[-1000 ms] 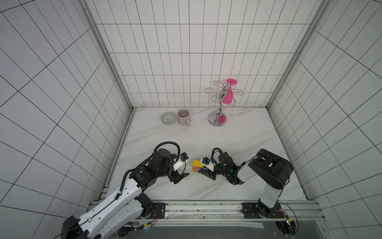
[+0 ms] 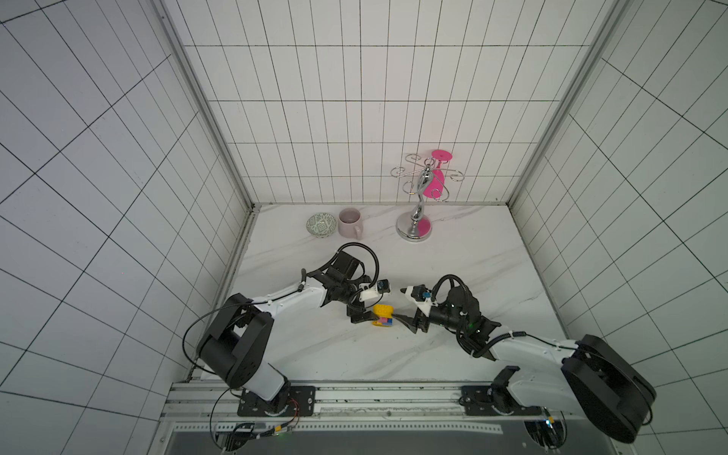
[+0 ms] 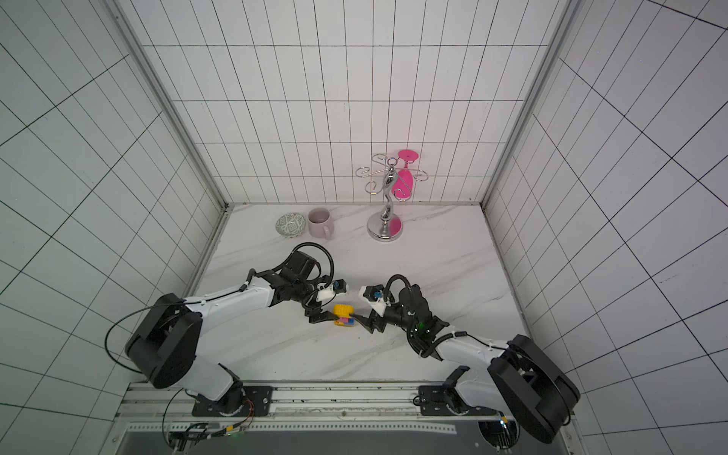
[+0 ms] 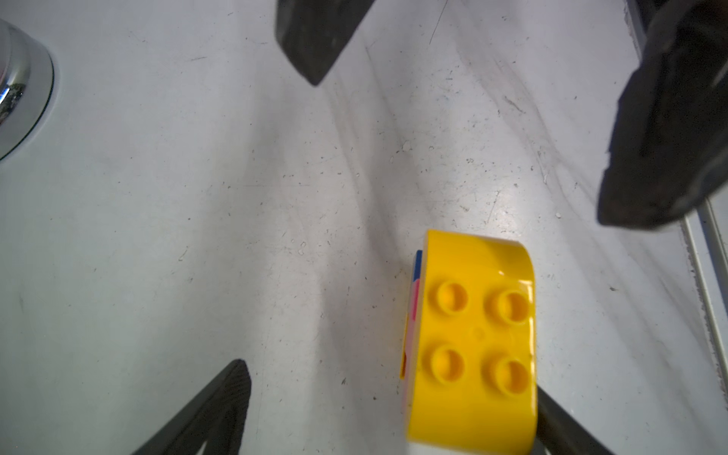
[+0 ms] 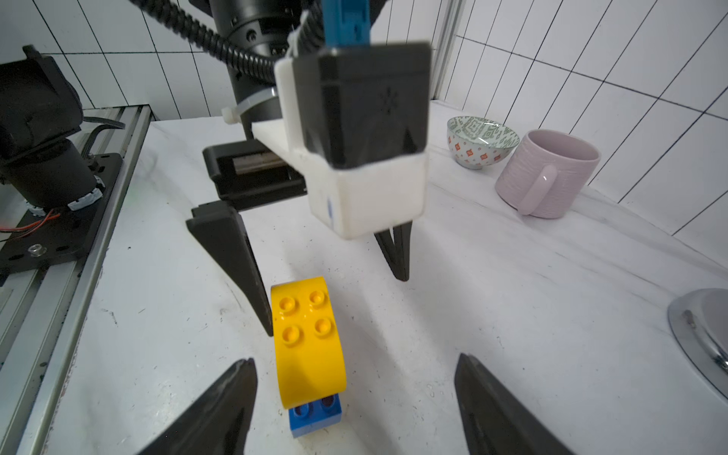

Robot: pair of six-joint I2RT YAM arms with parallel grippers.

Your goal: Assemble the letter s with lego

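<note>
A stack of bricks (image 2: 382,312) stands upright on the white marbled table. Its top is a yellow curved brick (image 4: 477,333) with studs facing up; pink and blue show below, and a blue brick (image 5: 315,416) juts out at the base. My left gripper (image 2: 369,319) is at the stack's left, its fingers apart. In the left wrist view the stack lies near its lower finger (image 4: 565,424), contact unclear. From the right, my right gripper faces the stack, fingers spread, with empty space between the fingertips and the stack closer to one finger.
A patterned bowl (image 5: 480,141) and a lilac mug (image 5: 547,172) stand at the back left. A chrome stand (image 2: 414,226) with a pink glass (image 2: 433,182) is behind, right of centre. Free table lies in front and at both sides.
My left gripper has moved right and away from the front, up to the stack. The right one has backed off to the right, leaving the stack standing.
</note>
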